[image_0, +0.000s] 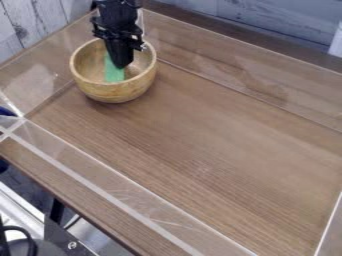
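Note:
A wooden bowl (114, 88) stands on the table at the upper left. My black gripper (123, 52) reaches down into it from the top, over a green object (114, 72) in the bowl. The fingertips are small and dark; whether they grip the green object is hard to tell.
The wooden tabletop (221, 150) is clear in the middle and right. Panels of clear plastic run along the left and front edges. A white panelled wall (274, 20) stands behind, and dark cables lie at the lower left, off the table.

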